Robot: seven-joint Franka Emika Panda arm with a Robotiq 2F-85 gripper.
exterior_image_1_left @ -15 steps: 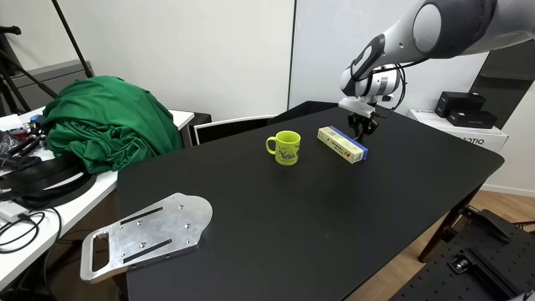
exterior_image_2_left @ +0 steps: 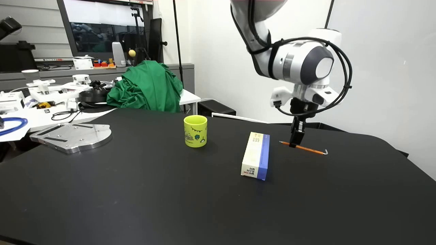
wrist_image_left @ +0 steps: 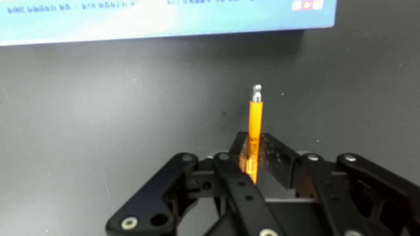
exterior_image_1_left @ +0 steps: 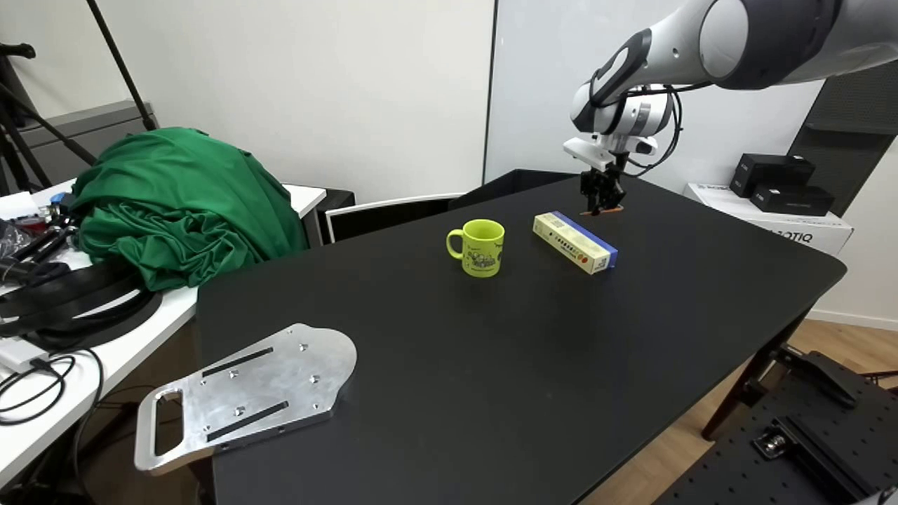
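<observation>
Held level a little above the black table, an orange hex key (exterior_image_2_left: 310, 149) with a bent silver end crosses my gripper (exterior_image_2_left: 295, 141). In the wrist view the hex key (wrist_image_left: 255, 122) points away from me, its silver ball tip foremost. My gripper is shut on its orange shaft. A long cream and blue box (exterior_image_2_left: 256, 157) lies on the table beside the gripper, apart from it; the wrist view shows only its blue side (wrist_image_left: 165, 19). A yellow-green mug (exterior_image_1_left: 482, 248) stands upright beyond the box.
A flat silver metal plate (exterior_image_1_left: 269, 383) lies at the table's left edge. Green cloth (exterior_image_1_left: 185, 206) is heaped on a white side table. The black table (exterior_image_1_left: 471, 395) is bare across its front and at the right. Black boxes (exterior_image_1_left: 770, 181) stand past its far right edge.
My gripper has risen from down near the table beside the box, and the hex key is now up in its grip. Box and mug have stayed put.
</observation>
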